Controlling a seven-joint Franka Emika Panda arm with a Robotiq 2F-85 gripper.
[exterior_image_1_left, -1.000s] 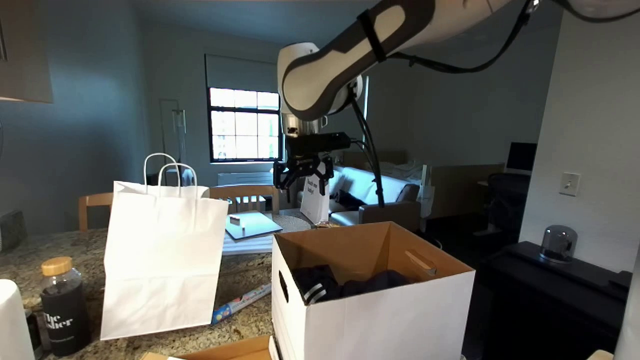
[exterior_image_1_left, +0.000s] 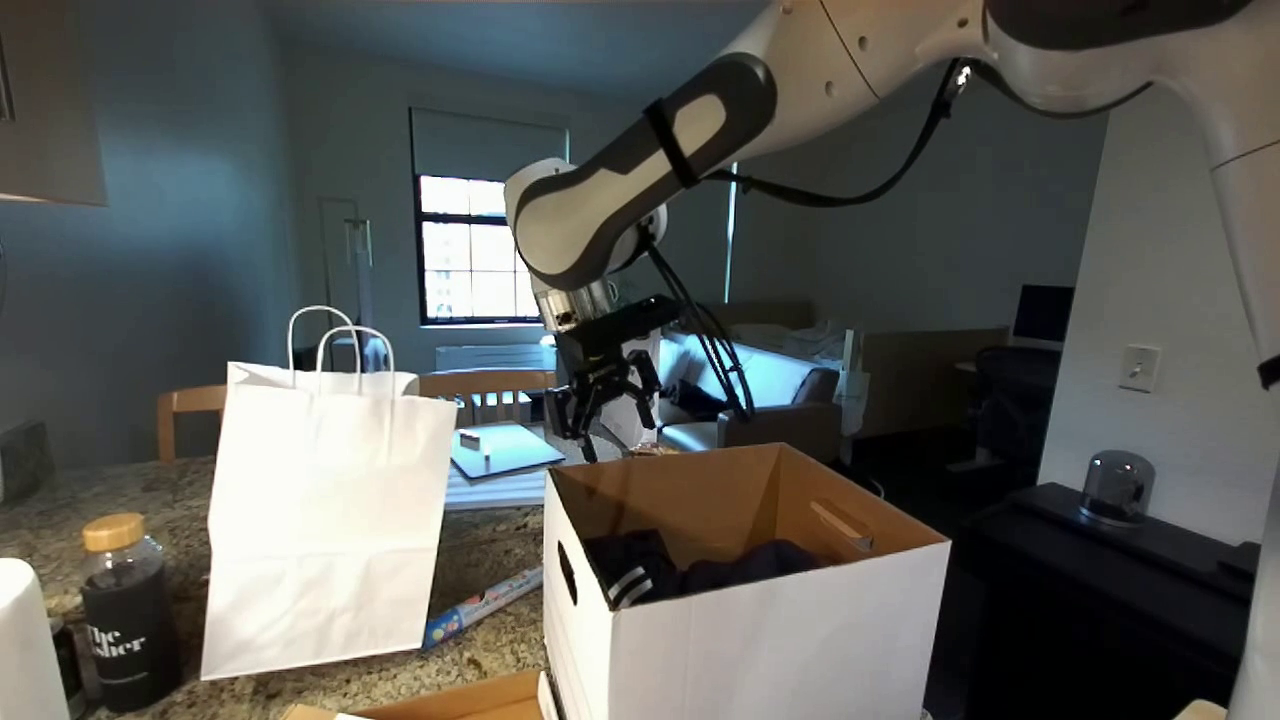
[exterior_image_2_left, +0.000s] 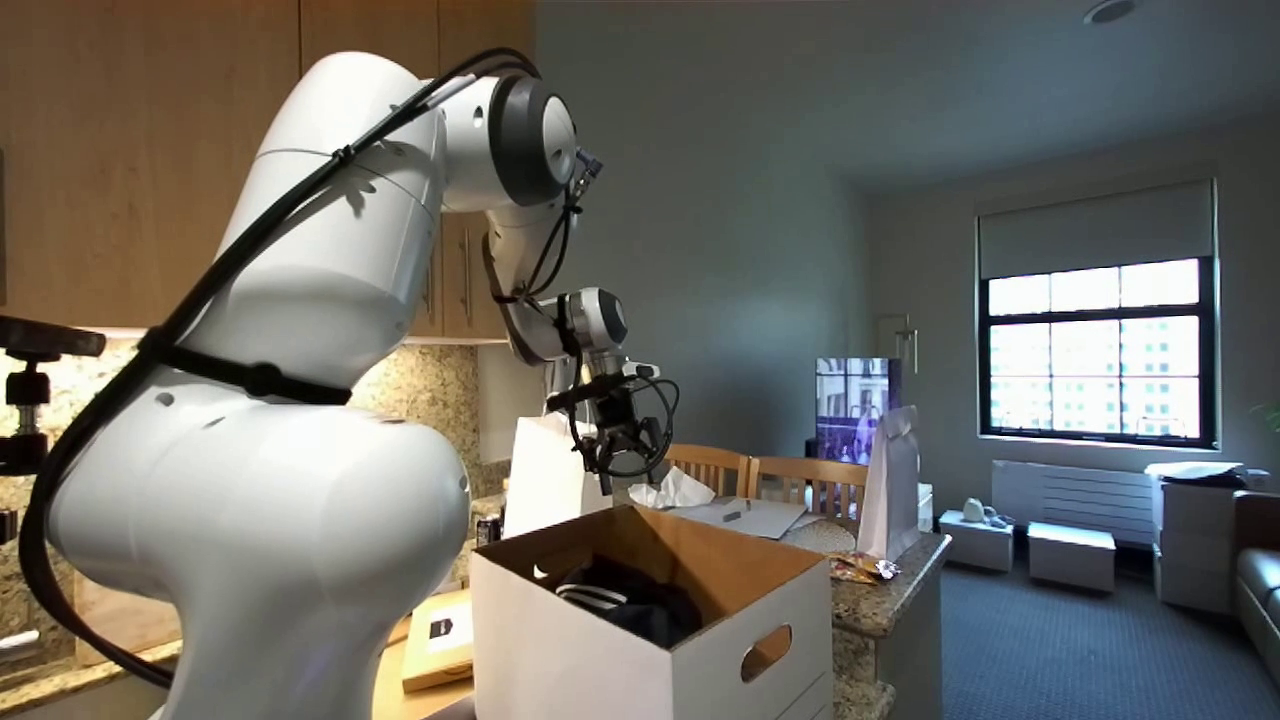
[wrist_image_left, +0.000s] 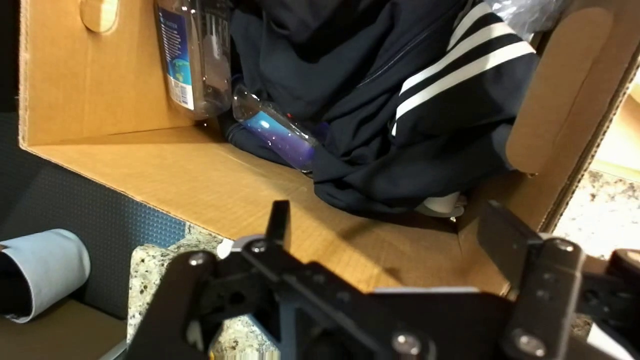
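My gripper (exterior_image_1_left: 620, 437) hangs above the far edge of a white cardboard box (exterior_image_1_left: 768, 642), its fingers spread wide. Nothing shows between its fingertips in the wrist view, where one dark finger (wrist_image_left: 279, 223) overlaps the box's near wall and the other is close to a corner. Inside the box lies a dark garment (wrist_image_left: 372, 102) with white stripes. Beside it, along the wall, are a large clear bottle (wrist_image_left: 210, 66) and a smaller one (wrist_image_left: 279, 135) with a blue-purple label. Part of a white object (wrist_image_left: 442, 205) shows under the cloth; its kind is unclear.
Left of the box stands a white paper bag (exterior_image_1_left: 324, 528) with handles, near a dark bottle (exterior_image_1_left: 124, 618) with a wooden lid. A blue tube (exterior_image_1_left: 480, 608) lies on the counter between bag and box. Behind is a flat board with small items on it. A tall white bag (exterior_image_2_left: 890, 486) stands at the counter's end.
In exterior view 1 the arm has come down and leftward, and the gripper is lower and more tilted, nearer the box. The box and bag have not moved.
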